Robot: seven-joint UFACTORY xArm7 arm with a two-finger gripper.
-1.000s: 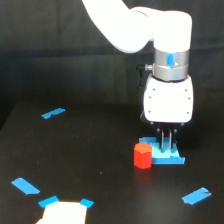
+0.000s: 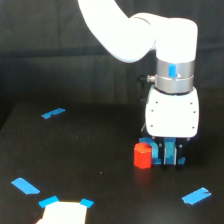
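A red block (image 2: 143, 155) sits on the dark table, just left of my gripper (image 2: 169, 158). My gripper points down with its fingers low, close to the table. A blue patch or piece (image 2: 169, 148) shows between and around the fingers; whether they press on it cannot be made out at this size. The fingers look apart from the red block, though the gap is small.
Strips of blue tape mark the table: one far left (image 2: 53, 113), one front left (image 2: 25, 186), one front right (image 2: 196, 196). A pale object (image 2: 63, 213) with a red bit on it stands at the front edge. The table's middle left is clear.
The arm has come toward the front, so its fingers are now at the front edge of the blue area, right of the red block. The red block has not visibly moved.
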